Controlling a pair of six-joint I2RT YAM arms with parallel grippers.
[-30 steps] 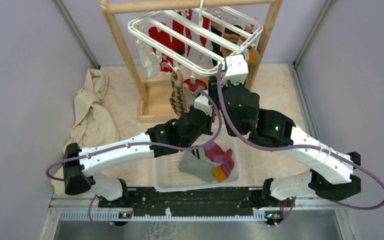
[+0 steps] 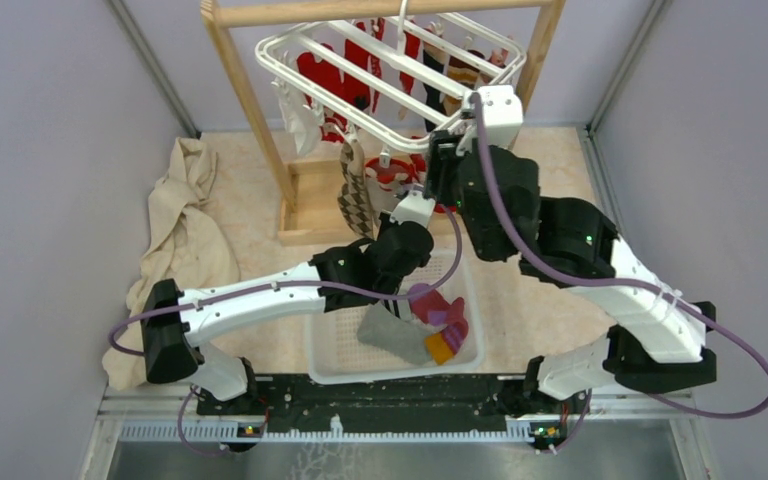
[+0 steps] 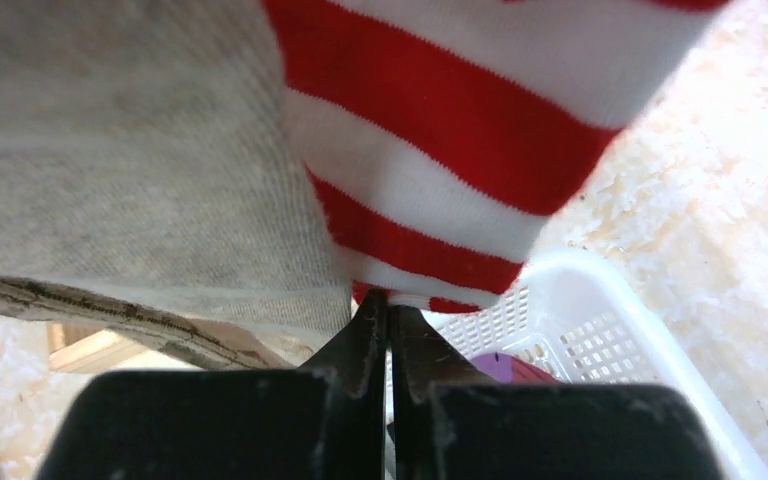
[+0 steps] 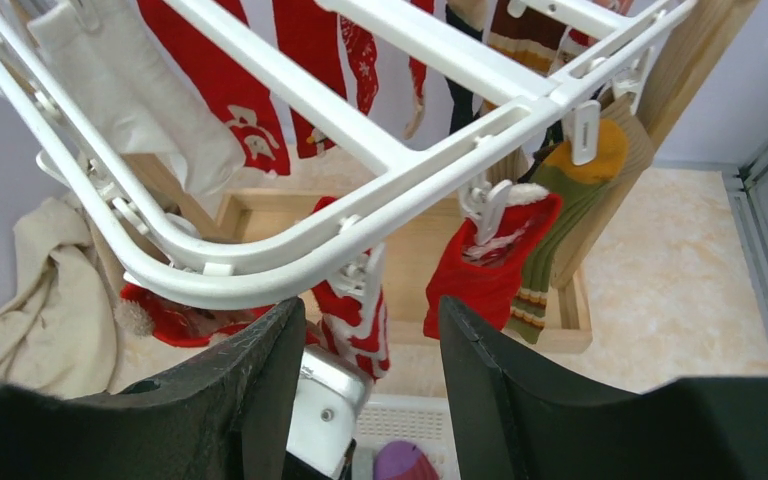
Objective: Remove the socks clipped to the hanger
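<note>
Socks hang from clips on the white hanger [image 2: 350, 105]. In the left wrist view my left gripper is shut just under a red-and-white striped sock [image 3: 480, 130] and a grey sock [image 3: 120, 160]; no hold shows. In the right wrist view my right gripper is open at the hanger's front rail, facing a red-and-white sock [image 4: 345, 315] on a clip; a red sock [image 4: 475, 275] and a green striped sock [image 4: 560, 230] hang to its right.
A white basket [image 2: 325, 340] holding several socks lies below. The wooden tray [image 2: 300, 200] stands under the rack, and a beige cloth [image 2: 175, 250] lies at left.
My right arm shifted right and up at the hanger's front corner. My left gripper has moved slightly to the right.
</note>
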